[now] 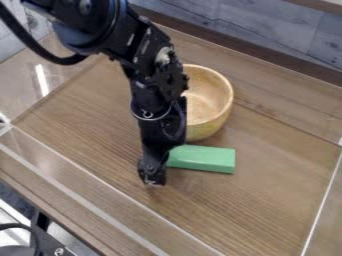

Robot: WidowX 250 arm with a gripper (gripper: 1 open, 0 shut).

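The black arm hangs from the upper left, its gripper (155, 164) low over the wooden table, just left of a green rectangular block (203, 160). The near end of the block is partly behind the fingers. Whether the fingers hold anything, and how far apart they stand, is hard to tell. A tan round bowl (214, 98) sits behind the arm, partly hidden by it.
The wooden table (261, 200) is bare on the right and at the left. Grey wooden walls (254, 35) stand at the back. Cables and a pale surface show at the lower left edge.
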